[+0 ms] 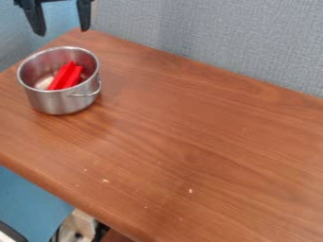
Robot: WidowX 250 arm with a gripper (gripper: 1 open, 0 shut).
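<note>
A stainless steel pot [51, 98] with a wire side handle stands at the left of the wooden table. Inside it lies a red object [68, 74], long and narrow, tilted along the bottom. My gripper [59, 23] hangs at the top edge of the view, above and behind the pot, cut off by the frame, with its two dark fingers spread open and nothing seen between them.
The wooden table top [202, 151] is clear to the right of the pot. A grey fabric wall [214, 38] runs behind it. Blue surfaces lie beyond the table's left edges, with some hardware at the bottom left.
</note>
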